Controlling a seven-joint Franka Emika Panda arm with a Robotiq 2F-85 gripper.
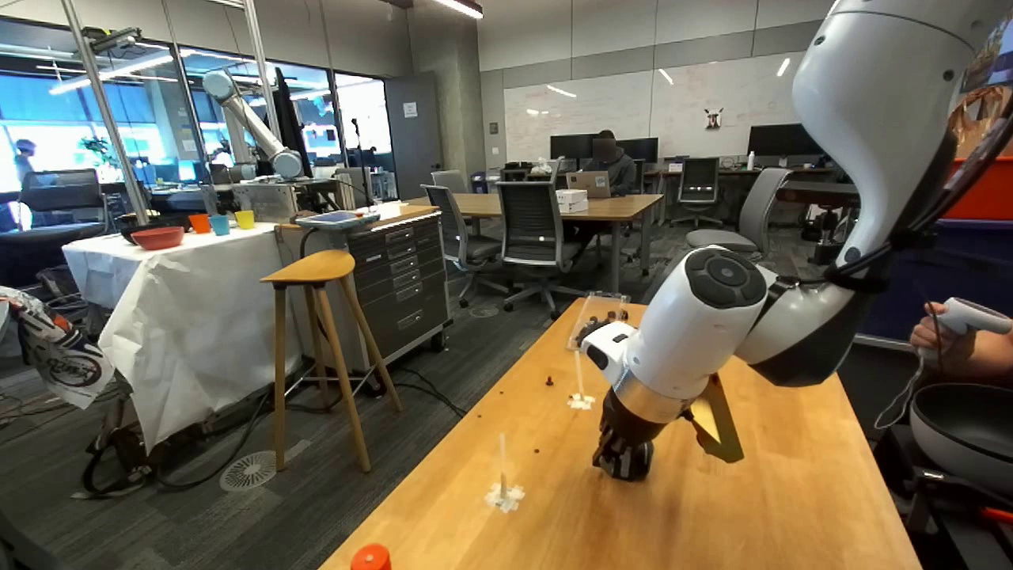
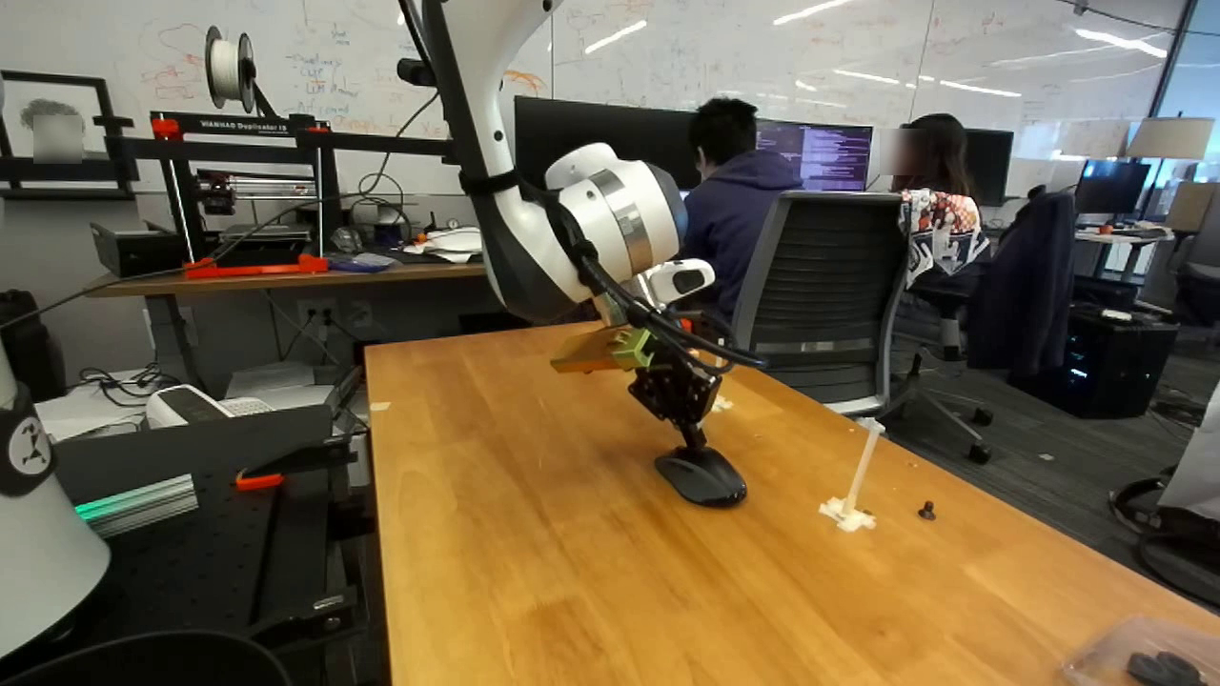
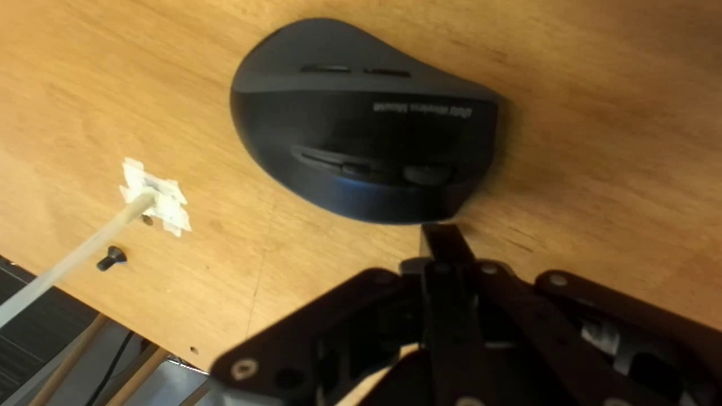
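Note:
A dark computer mouse [image 3: 359, 128] lies flat on the wooden table, its scroll wheel and small print showing in the wrist view. My gripper points down at the mouse's near edge, its fingers together with nothing visible between them. From the second exterior view, the gripper [image 2: 693, 439] appears right at one end of the mouse [image 2: 703, 476]; whether the tips touch it or sit just beside it is hard to tell. In the first exterior view the mouse [image 1: 631, 464] is partly hidden behind the gripper [image 1: 612, 452].
Thin pale sticks [image 2: 864, 469] stand upright on the table, taped at the base [image 3: 157, 196]. A small dark screw [image 3: 111, 257] lies near one. An orange-red cap [image 1: 371, 556] shows at the near edge, and a clear container [image 2: 1144, 654] stands at a corner. Much tabletop is bare.

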